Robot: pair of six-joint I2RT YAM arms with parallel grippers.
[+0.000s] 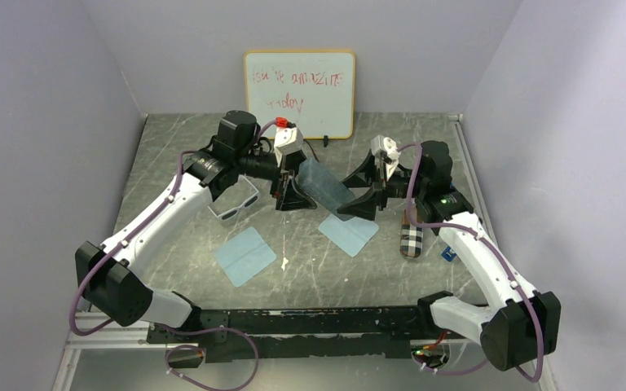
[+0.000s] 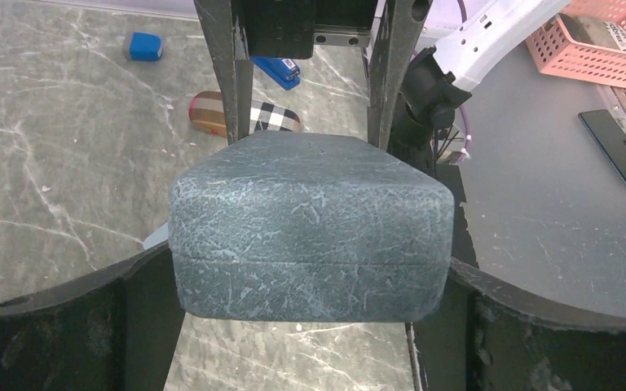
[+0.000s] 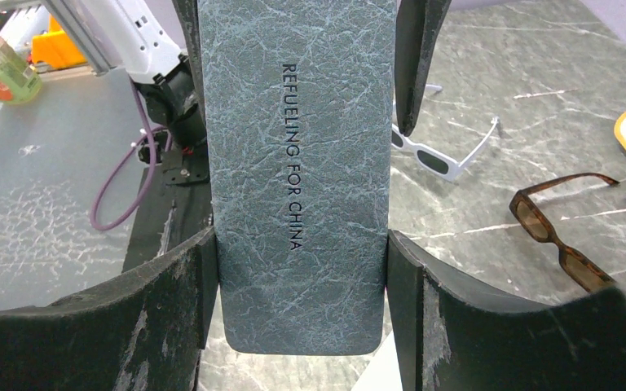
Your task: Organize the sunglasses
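A grey marbled glasses case (image 3: pixel 297 155), lettered "REFUELING FOR CHINA", hangs between the grippers, with my right gripper (image 1: pixel 359 195) shut on it. My left gripper (image 1: pixel 291 187) is open around the case's other end, which fills the middle of the left wrist view. White sunglasses (image 3: pixel 436 159) and brown sunglasses (image 3: pixel 550 232) lie on the table behind. A checked case (image 1: pixel 412 240) lies at the right.
Two light blue cloths (image 1: pixel 244 257) (image 1: pixel 348 236) lie on the table (image 1: pixel 310 285). A whiteboard (image 1: pixel 299 90) stands at the back. Small blue items (image 1: pixel 449 253) lie at the right edge.
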